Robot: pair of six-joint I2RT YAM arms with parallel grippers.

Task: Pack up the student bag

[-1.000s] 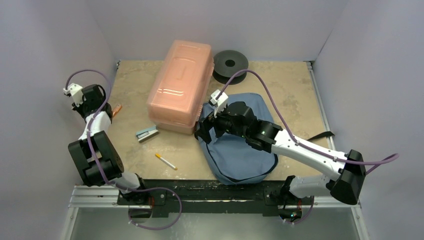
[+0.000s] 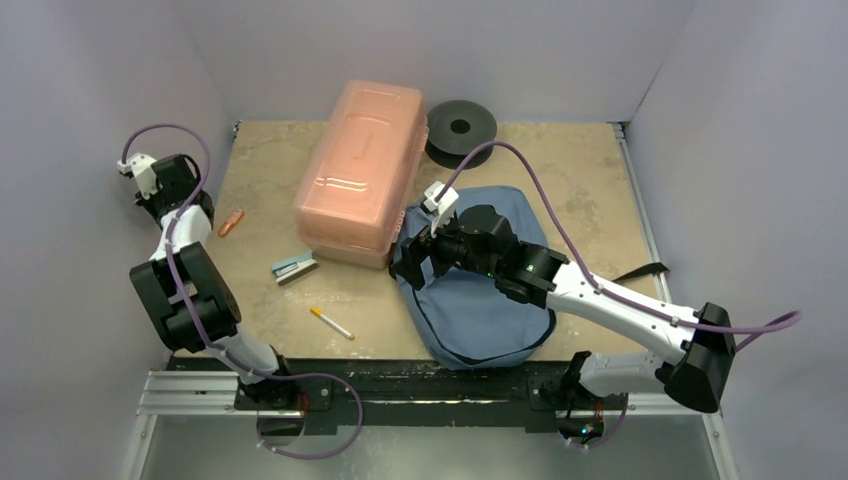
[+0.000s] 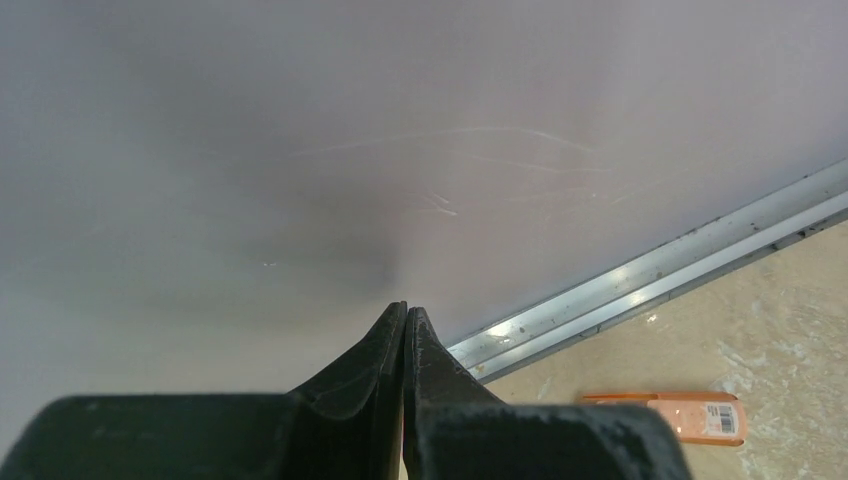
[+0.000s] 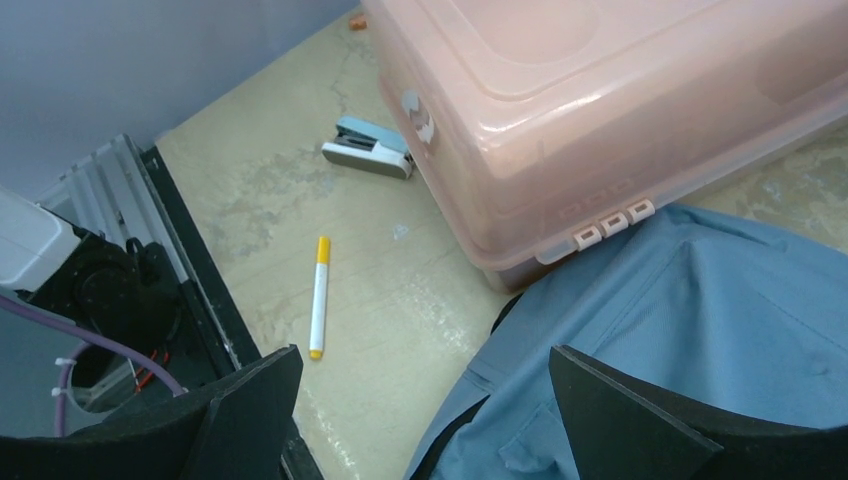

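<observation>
A blue bag [image 2: 500,330] lies flat on the right half of the table, under my open right gripper. A blue-grey stapler [image 2: 295,265] [image 4: 365,150] and a white marker with yellow ends [image 2: 331,323] [image 4: 319,298] lie left of it. A small orange item [image 2: 230,222] [image 3: 690,420] lies at the far left. My left gripper is shut, nothing seen between its fingers, facing the left wall beside the orange item.
A large closed pink plastic box [image 2: 355,170] stands at the back centre, beside a dark round spool [image 2: 470,120]. The table [image 2: 585,180] is clear at the back right.
My left gripper has moved a little toward the left wall and back, away from the orange item. The right arm has shifted only slightly; the objects are unchanged.
</observation>
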